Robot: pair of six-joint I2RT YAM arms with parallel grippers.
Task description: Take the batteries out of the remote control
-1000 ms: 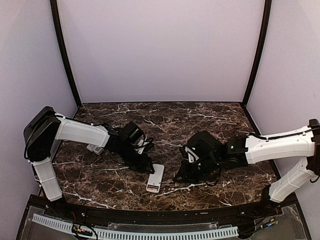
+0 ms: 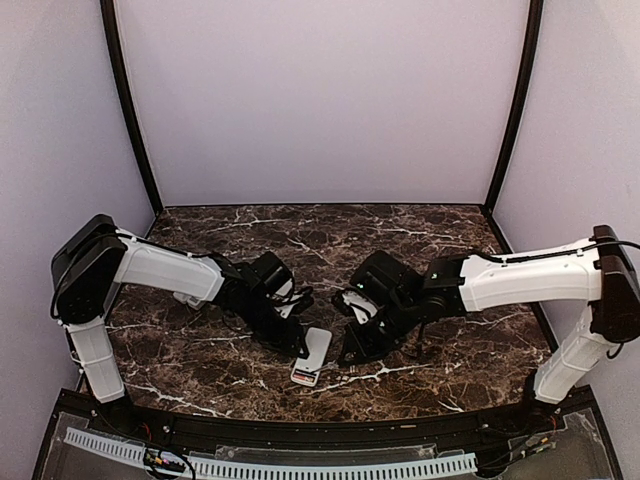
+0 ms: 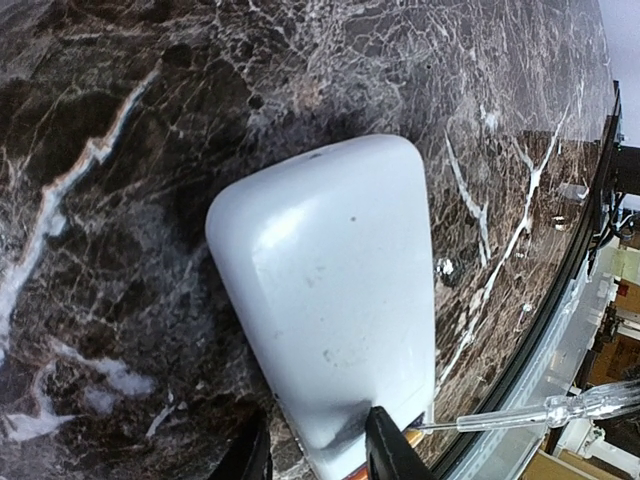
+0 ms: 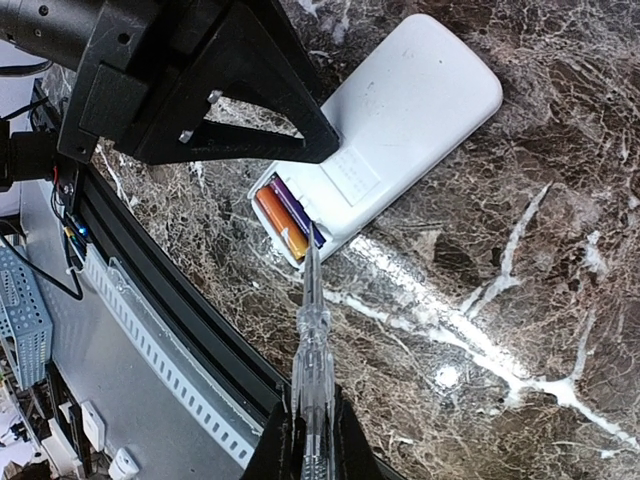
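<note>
The white remote (image 2: 316,345) (image 3: 326,290) (image 4: 415,100) lies on the marble table with its battery end open, an orange battery (image 4: 281,222) and a purple battery (image 4: 290,200) inside. My left gripper (image 2: 298,345) is low over the remote, fingertips at its body beside the battery compartment; how far apart they stand is partly cropped in the left wrist view. My right gripper (image 2: 352,350) is shut on a clear-handled screwdriver (image 4: 313,365), whose thin tip reaches the batteries at the compartment's end.
The dark table edge (image 2: 310,420) and a slotted rail run along the front, close to the remote. The back of the marble table (image 2: 330,230) is clear. A small pale object (image 2: 188,300) lies at the left, behind the left arm.
My left gripper has moved down toward the front onto the remote. My right arm has moved left with the screwdriver, toward the battery compartment.
</note>
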